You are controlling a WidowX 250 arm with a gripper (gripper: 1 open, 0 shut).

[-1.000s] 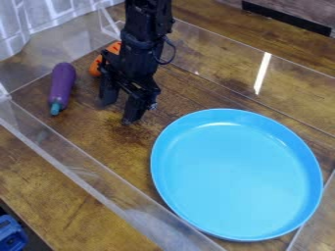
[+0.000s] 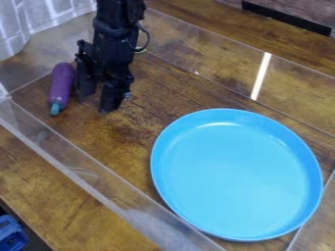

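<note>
The black arm comes down from the top centre-left to its gripper [image 2: 102,80], which is low over the wooden floor of the clear-walled tray, just right of a purple object [image 2: 62,83] with a teal tip. The gripper is dark and small in the view; I cannot tell whether it is open or shut, or whether anything is between its fingers. The orange object seen earlier behind the arm is now hidden.
A large light-blue plate [image 2: 236,175] fills the lower right. The wooden floor between gripper and plate is clear, as is the upper right. Clear walls run along the left. A blue object [image 2: 8,235] lies outside at bottom left.
The arm and gripper have moved left, closer to the purple object, and now cover the orange object behind them. The plate and purple object look unmoved.
</note>
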